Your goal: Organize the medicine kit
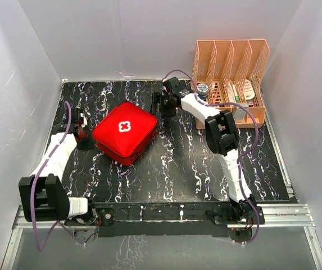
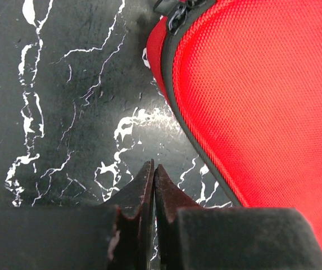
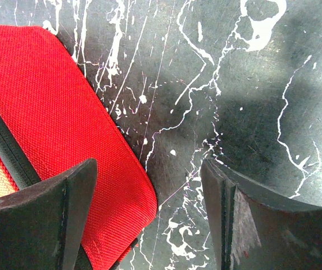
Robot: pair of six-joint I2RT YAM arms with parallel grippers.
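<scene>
The red medicine kit (image 1: pixel 124 135), closed, with a white cross on top, lies askew at centre-left of the black marbled table. My left gripper is shut, nothing between its fingers, beside the kit's left side; in the left wrist view the kit's dark zipper (image 2: pixel 177 19) runs along its edge. My right gripper is open at the kit's upper right side, with red fabric and a black zipper band (image 3: pixel 6 140) under and beside its left finger.
An orange organizer (image 1: pixel 228 50) with several upright dividers and assorted items stands at the back right. The table's front right and centre right are clear, apart from my right arm.
</scene>
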